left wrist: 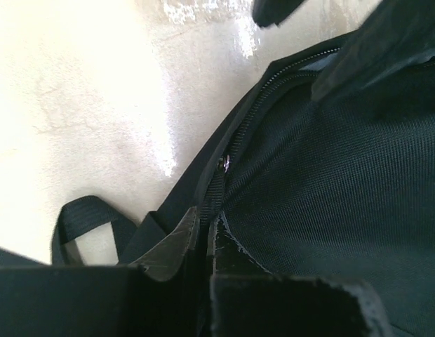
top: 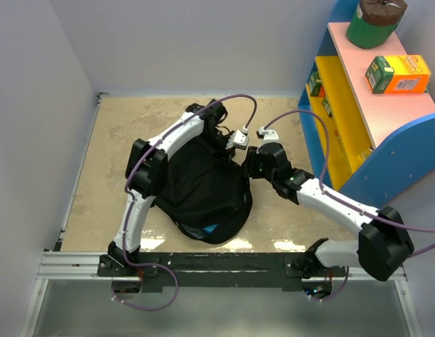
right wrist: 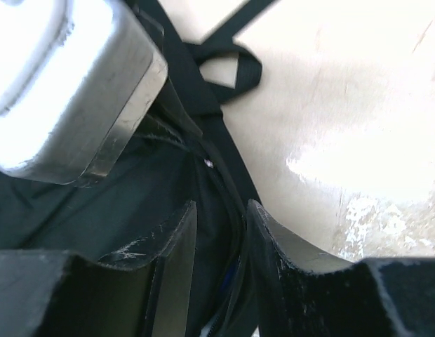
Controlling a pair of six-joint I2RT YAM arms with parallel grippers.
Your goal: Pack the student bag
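Observation:
A black backpack point(top: 196, 189) lies on the beige table, its front part showing a bit of blue. My left gripper point(top: 228, 151) is shut on the bag's zipper edge near its upper right; in the left wrist view the fingers pinch fabric by the zipper point(left wrist: 235, 144). Just right of it, my right gripper point(top: 249, 161) is over the bag's right edge; in the right wrist view its fingers straddle the zipper strip point(right wrist: 231, 193), slightly apart, and whether it touches the fabric is unclear.
A blue shelf unit point(top: 393, 158) with pink and yellow shelves stands at the right, holding an orange box point(top: 400, 74) and a green cylinder point(top: 368, 28). The table point(top: 112, 168) is bare at the left.

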